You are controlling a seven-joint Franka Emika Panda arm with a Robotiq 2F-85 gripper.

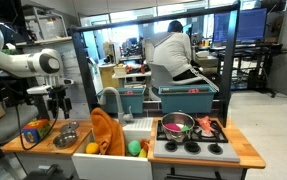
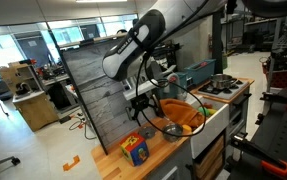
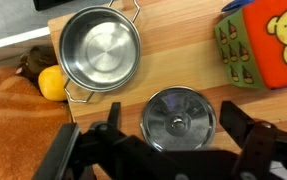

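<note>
My gripper stands open above the counter, its two dark fingers [image 3: 247, 140] on either side of a round glass lid [image 3: 178, 118] in the wrist view. The lid lies flat on the wood, with a knob in its middle and a steel rim; nothing is held. Beside it sits a steel pot [image 3: 99, 48] with loop handles, which appears empty. In exterior view 1 the gripper [image 1: 53, 103] hangs over the left counter, behind and left of the pot [image 1: 68, 134].
A colourful box with a bear picture [image 3: 268, 45] stands close to the lid. An orange cloth [image 1: 107, 132] drapes over the sink's edge, with a yellow item [image 3: 51, 83] near the pot. Farther right is a stove [image 1: 193, 148] bearing another pot [image 1: 177, 123].
</note>
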